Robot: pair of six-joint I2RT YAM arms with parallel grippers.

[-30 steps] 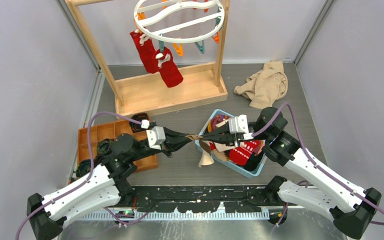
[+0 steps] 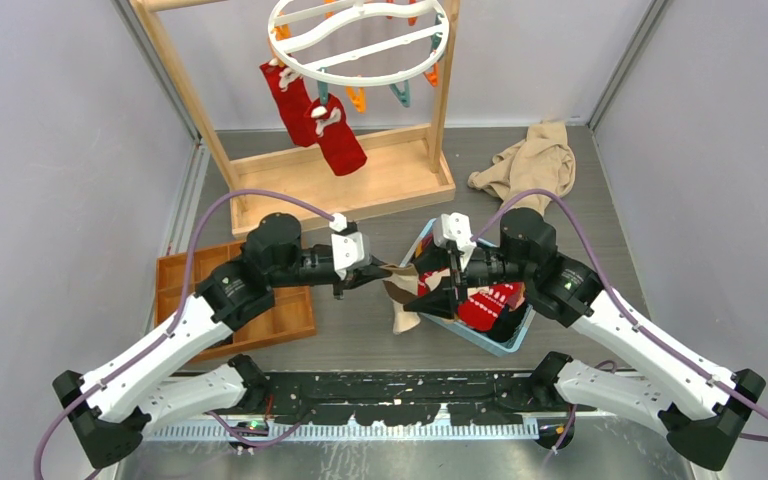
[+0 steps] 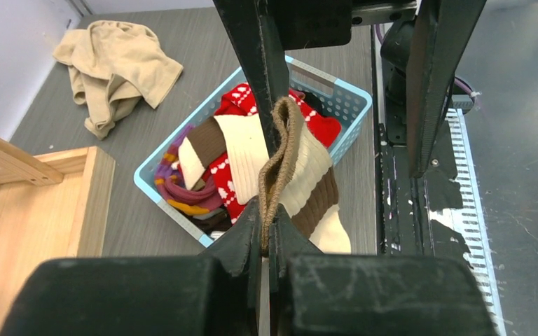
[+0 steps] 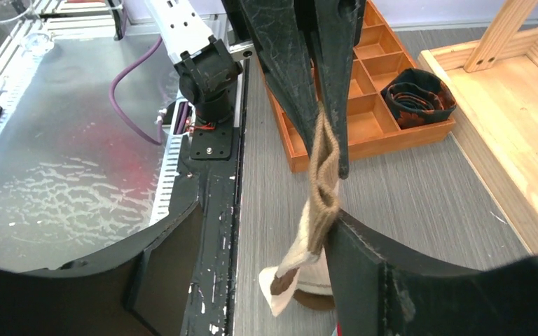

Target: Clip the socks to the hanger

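A cream-and-brown sock [image 2: 405, 315] hangs between my two grippers. Its brown cuff [image 3: 285, 133] is pinched by my left gripper, which is shut on it. My right gripper stands open; the cuff [image 4: 322, 185] lies near its right-hand finger [image 4: 354, 245], and whether they touch I cannot tell. The white round hanger [image 2: 360, 79] is at the top of the top view, with orange and teal clips. Two red socks [image 2: 338, 145] hang from its left side.
Under the right gripper sits a blue basket [image 2: 503, 347] full of mixed socks. A wooden compartment tray [image 2: 290, 328] lies at left, the hanger's wooden stand [image 2: 400, 208] behind. A beige cloth [image 2: 535, 165] lies at back right.
A second ago both grippers met at the cuff. The left has since moved right. The right gripper opened and is now at the cuff.
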